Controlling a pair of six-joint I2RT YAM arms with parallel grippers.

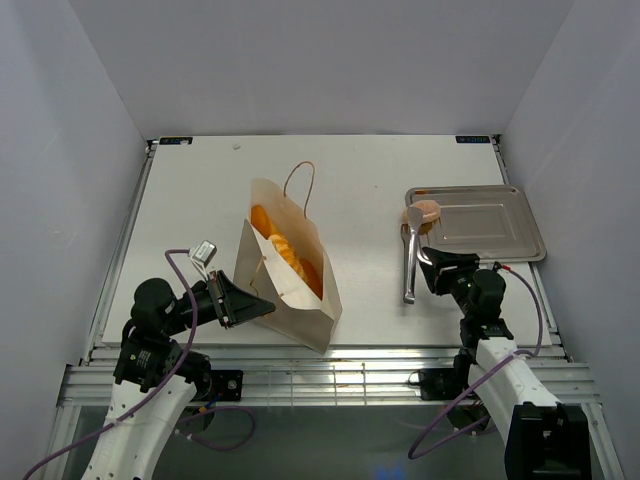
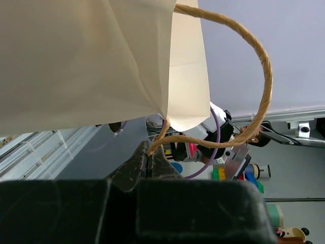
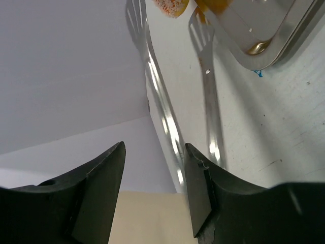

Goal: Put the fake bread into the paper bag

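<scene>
The brown paper bag [image 1: 296,318] stands upright, holding several orange and yellow bread pieces [image 1: 285,253]. My left gripper is shut on the bag's twisted handle [image 2: 265,76]. One pinkish bread [image 1: 430,209] lies at the tray's left corner, its edge [image 3: 173,6] showing at the top of the right wrist view. The metal tongs [image 1: 411,262] lean from that bread toward the front, beside my right gripper. That gripper is open with no grip on the tongs. One tong arm [image 3: 165,109] passes behind its right finger [image 3: 195,175]; the tongs' lower end is hidden.
A silver tray [image 1: 490,222] rests on the right side of the white table [image 1: 370,165]. Free table lies between bag and tongs and behind the bag. Grey walls [image 1: 300,65] close the sides and back.
</scene>
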